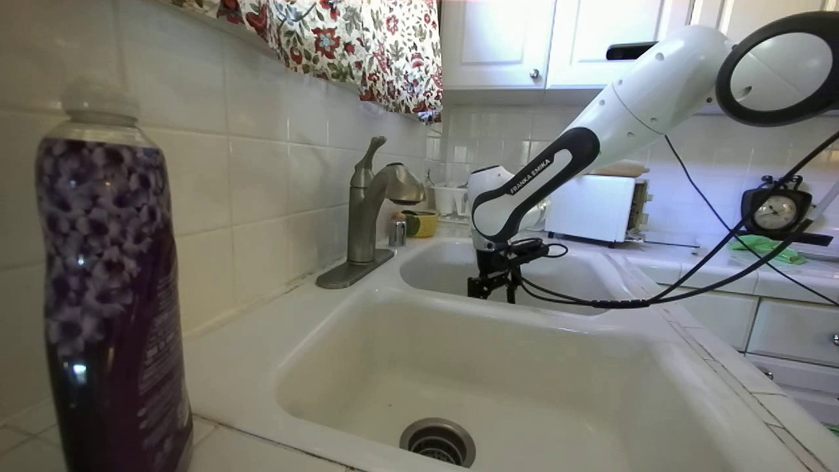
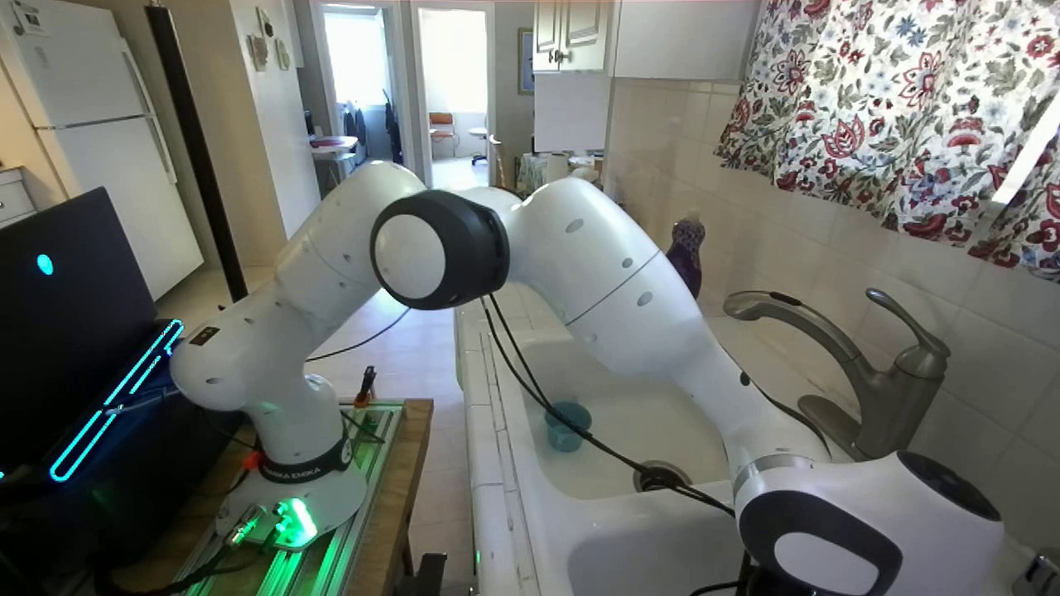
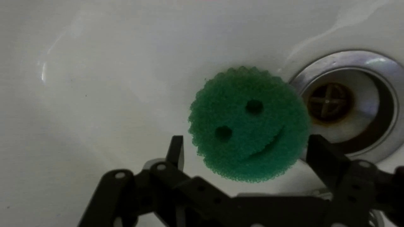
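Note:
A round green sponge (image 3: 246,125) with a smiling face lies on the floor of the far sink basin, its edge against the drain (image 3: 341,102). My gripper hangs over it with the fingers wide open, one finger to each side of the sponge as the wrist view looks down. Nothing is held. In the first exterior view the gripper (image 1: 493,290) reaches down into the far basin (image 1: 440,271); the sponge is hidden there. The second exterior view hides the fingers below its bottom edge.
A metal faucet (image 1: 363,212) stands beside the basins, left of my arm. The divider (image 1: 503,309) separates the far basin from the near one. A blue cup (image 2: 567,425) sits in the near basin. A purple bottle (image 1: 114,299) stands on the counter.

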